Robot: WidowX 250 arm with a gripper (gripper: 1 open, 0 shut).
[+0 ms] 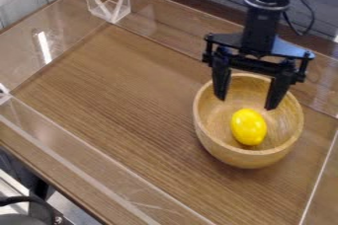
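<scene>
My gripper (247, 69) hangs over the back part of a light wooden bowl (223, 146) on the right of the wooden table, its dark fingers spread wide and open. A yellow egg-shaped object (248, 126) rests in the bowl, below and in front of the gripper, apart from it.
A small clear plastic V-shaped piece (109, 6) stands at the back left. The left and middle of the table are clear. A dark object with a cable shows at the lower left edge.
</scene>
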